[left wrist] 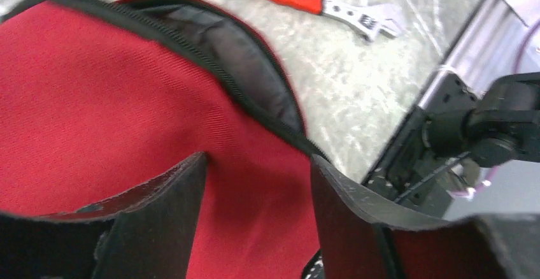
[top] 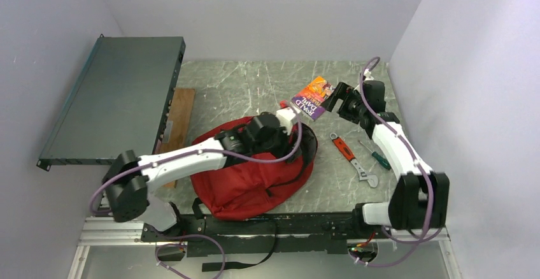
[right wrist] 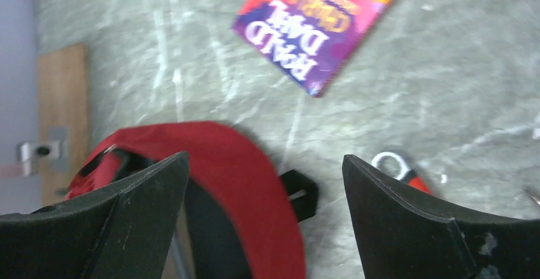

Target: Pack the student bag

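Observation:
The red bag (top: 245,186) lies on the table, its dark opening (top: 307,144) facing right. Over its right part is my left gripper, fingers apart, with red fabric showing behind the gap. In the left wrist view the bag's black zipper (left wrist: 220,72) runs along the opening. My right gripper stands open and empty, right of the bag and near the Roald Dahl book (top: 312,99). That book lies flat on the table. An orange-handled adjustable wrench (top: 353,160) and a green-handled screwdriver (top: 380,158) lie to the bag's right.
A large grey metal box (top: 114,97) stands at the left, beside a wooden board (top: 177,116). Walls close off the back and both sides. Bare table (top: 223,91) shows behind the bag and at the right.

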